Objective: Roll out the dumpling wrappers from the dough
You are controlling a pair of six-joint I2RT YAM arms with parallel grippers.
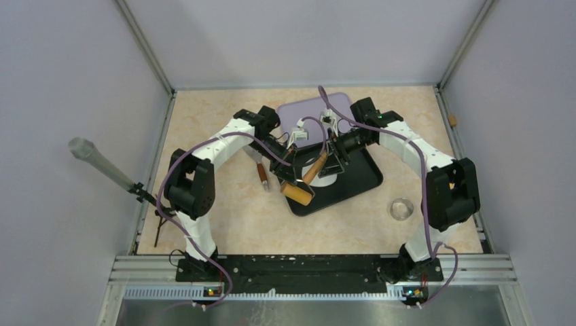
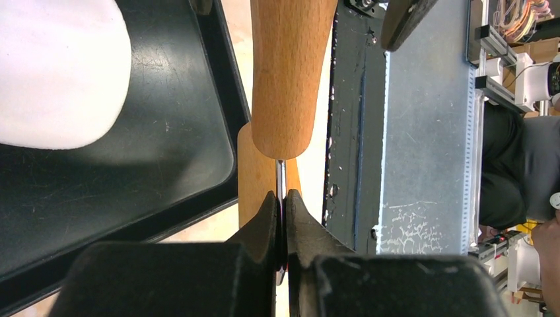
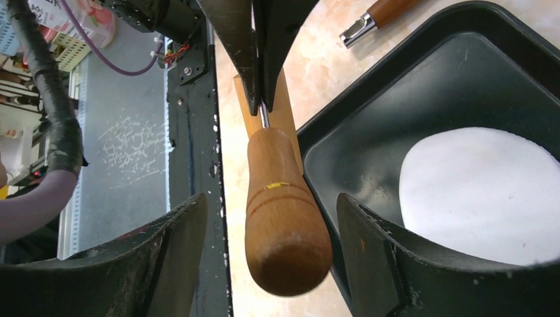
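Note:
The rolling pin, with wooden roller [image 1: 297,193] and wooden handle [image 3: 284,238], hangs over the black tray [image 2: 165,165]. My left gripper is shut on its thin metal rod. My right gripper is open, its fingers on either side of the handle's end; contact is unclear. A white round dough sheet [image 2: 53,72] lies flat in the tray, partly hidden from above by my arms and the pin.
A wooden-handled scraper [image 1: 261,175] lies left of the tray, a purple board [image 1: 302,112] behind it, a glass bowl [image 1: 401,209] at front right. The front left is clear.

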